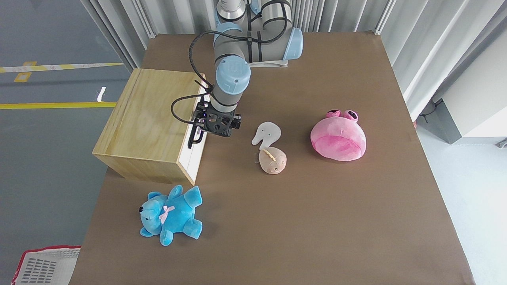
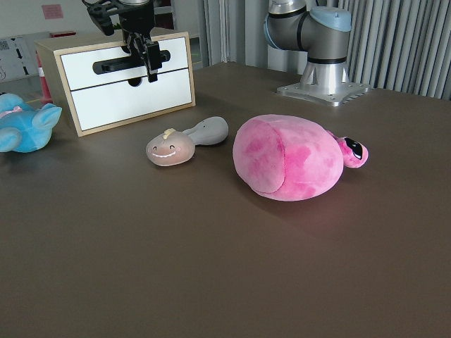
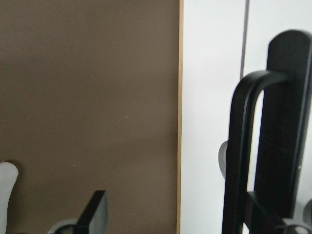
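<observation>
My gripper [image 1: 216,123] is at the white-fronted wooden drawer box [image 1: 145,118], low against the black handle [image 2: 113,65] of the upper drawer. In the left camera view its fingers hang in front of that handle. The wrist view shows one finger [image 3: 100,207] over the tabletop beside the box and the other meeting the handle [image 3: 236,156]; the two stand apart, so the gripper is open. Both drawers appear closed.
A blue bear [image 1: 176,213] lies in front of the box. A grey plush [image 1: 268,133] and pinkish round plush [image 1: 273,164] lie to its right, with a large pink plush [image 1: 337,137] farther right. The front right of the table is clear.
</observation>
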